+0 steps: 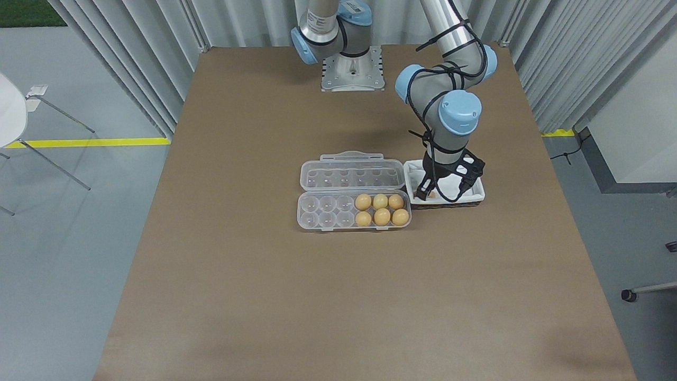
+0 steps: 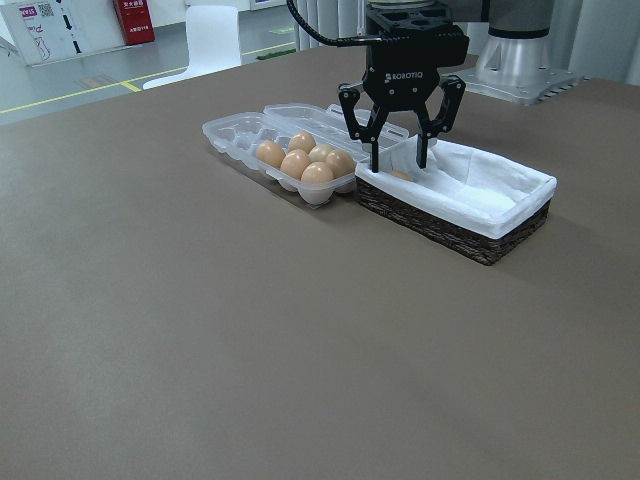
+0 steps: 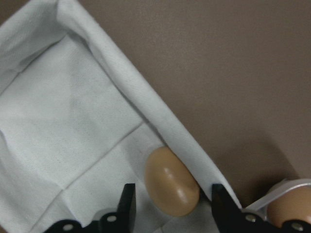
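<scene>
A brown egg [image 3: 171, 182] lies in a cloth-lined basket [image 2: 500, 210], against the lining's edge in the wrist view. My gripper is open over it, a finger either side; in the left view the gripper [image 2: 398, 158] hangs at the basket's near-left end. An open clear carton [image 1: 327, 212] holds several eggs [image 1: 381, 216] in its right half, beside the basket [image 1: 476, 190]. The front view shows the black gripper at the end of the arm.
The brown table [image 1: 374, 298] is clear in front and to the left. A robot base [image 1: 352, 76] stands at the back, behind the carton.
</scene>
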